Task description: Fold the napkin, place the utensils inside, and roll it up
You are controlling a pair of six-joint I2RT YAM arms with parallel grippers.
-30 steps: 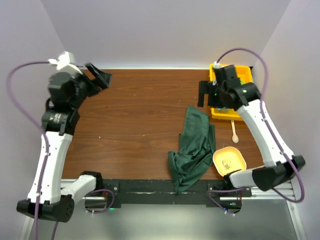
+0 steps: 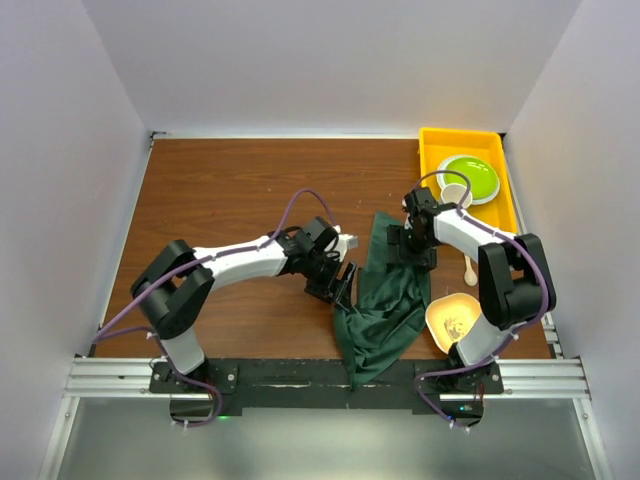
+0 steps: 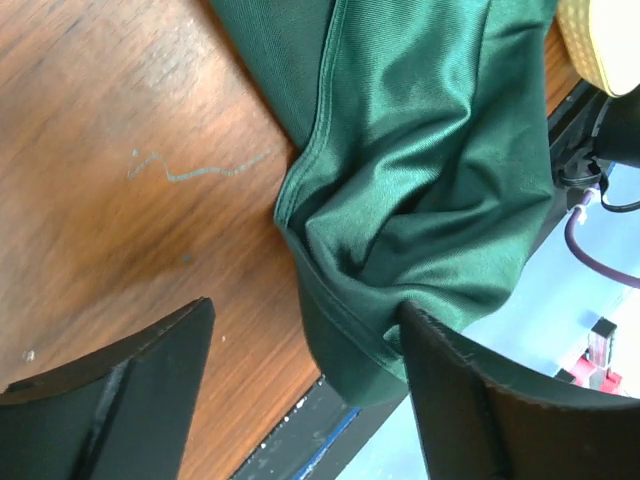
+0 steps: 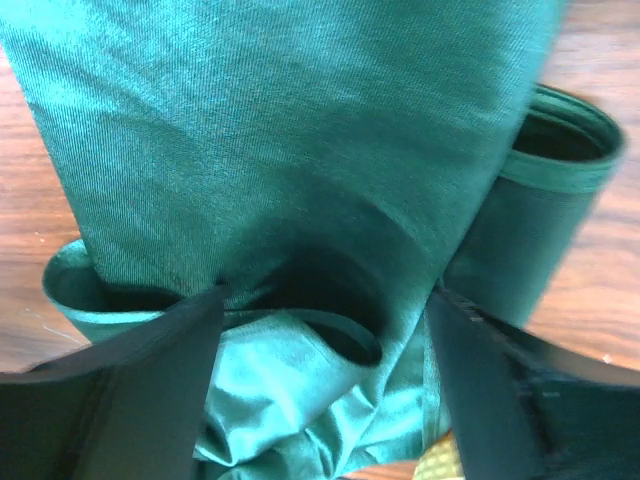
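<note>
The dark green napkin (image 2: pixel 385 310) lies crumpled at the right front of the table, its lower end hanging over the front edge. My left gripper is part open at the napkin's left edge, with one finger (image 3: pixel 465 385) over the cloth and the other above bare wood. Over the napkin's upper part, my right gripper stands part open, folds of cloth showing beneath and between its fingers. Whether either gripper touches the cloth is hard to tell. A white spoon (image 2: pixel 470 271) lies to the right of the napkin.
In the back right corner is a yellow bin (image 2: pixel 445 140) holding a green and white plate (image 2: pixel 478 175) and a white cup (image 2: pixel 453 195). A pale yellow square dish (image 2: pixel 458 320) sits close to the napkin's right. The table's left and middle are bare.
The napkin looks almost unchanged.
</note>
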